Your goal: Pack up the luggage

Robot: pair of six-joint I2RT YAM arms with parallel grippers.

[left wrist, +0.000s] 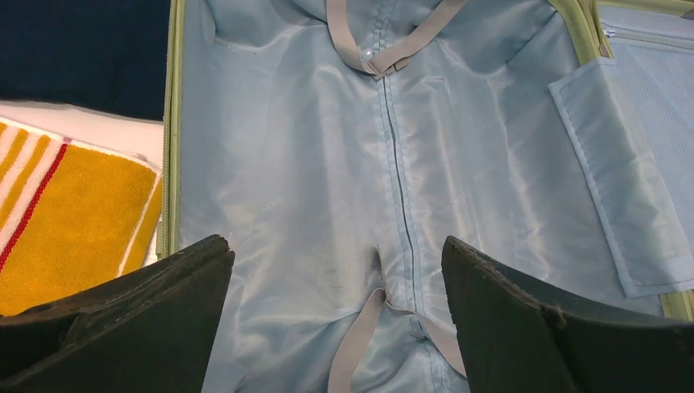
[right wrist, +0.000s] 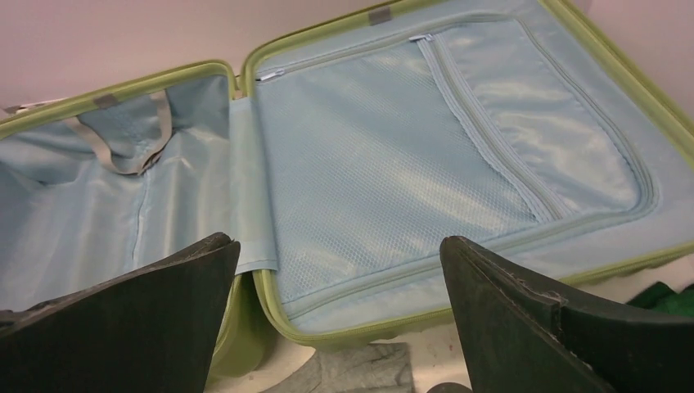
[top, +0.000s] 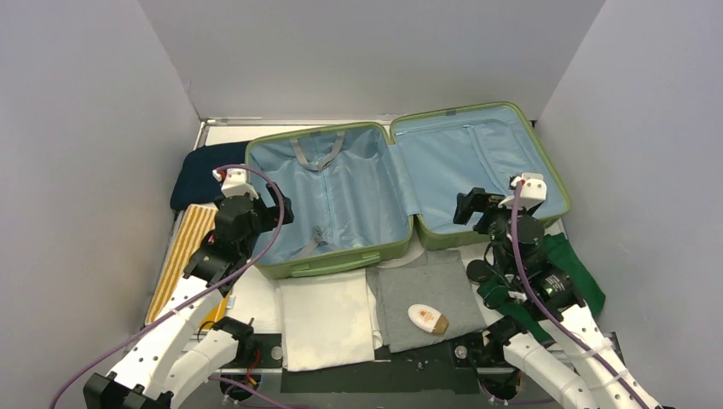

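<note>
A green suitcase with light blue lining lies spread flat, its left half (top: 358,187) an empty shell with grey straps (left wrist: 358,336). The right half (top: 435,158) is covered by a zipped mesh panel (right wrist: 368,164). My left gripper (top: 283,204) hovers over the shell's left side, fingers wide apart and nothing between them. Above the near part of the mesh half, my right gripper (top: 465,209) is likewise open and empty. Around the case lie a navy cloth (top: 205,166), a yellow striped towel (left wrist: 90,217), a white cloth (top: 328,319), a grey cloth (top: 418,285) and a dark green cloth (top: 580,273).
On the grey cloth rests a white oval bottle (top: 424,318) with a brown end. A dark round object (top: 478,271) sits beside the right arm, partly over the green cloth's edge. Grey walls (top: 367,60) close off the back and both sides.
</note>
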